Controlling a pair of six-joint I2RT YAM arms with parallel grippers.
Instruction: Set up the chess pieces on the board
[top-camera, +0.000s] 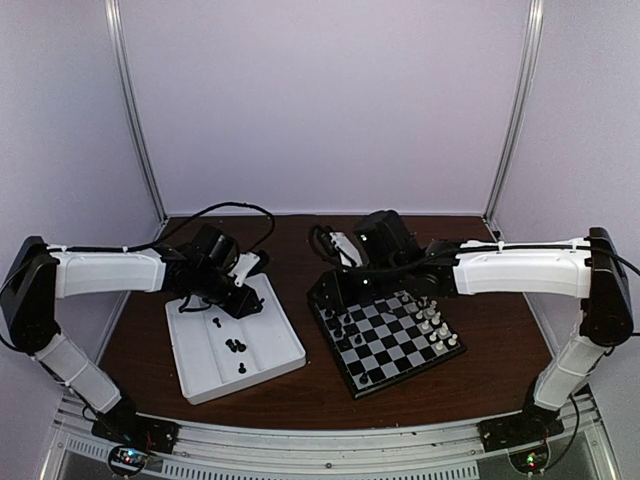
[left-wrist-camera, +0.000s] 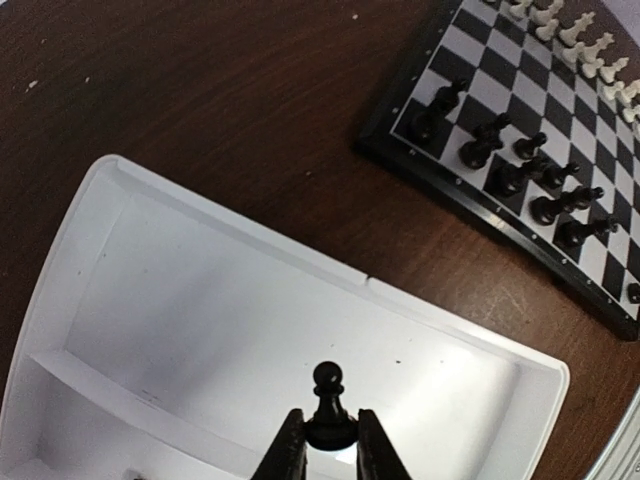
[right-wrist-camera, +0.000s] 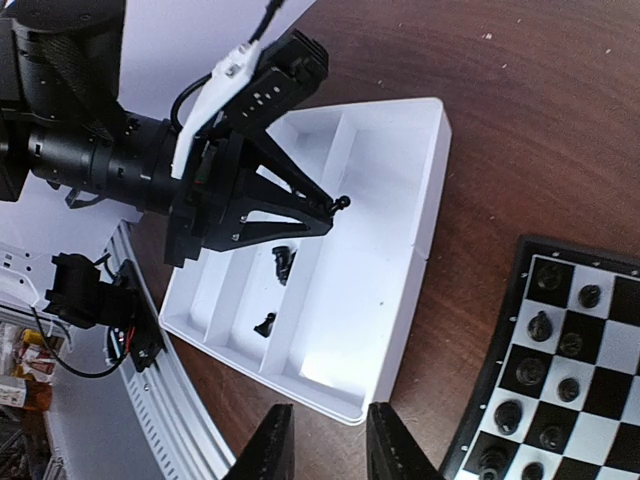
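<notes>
A black pawn stands upright between the fingertips of my left gripper, which is shut on it above the white tray. From the right wrist view, the pawn's head pokes out past those fingers. My right gripper is part open, its fingers apart and empty, over the gap between tray and board. The chessboard has black pieces in rows along its tray side and white pieces along the far side. The right arm hides the board's back corner in the top view.
Several black pieces lie in the tray's narrower compartments, one of them by itself near the front. A strip of bare brown table separates tray and board. The left arm reaches across the tray's back.
</notes>
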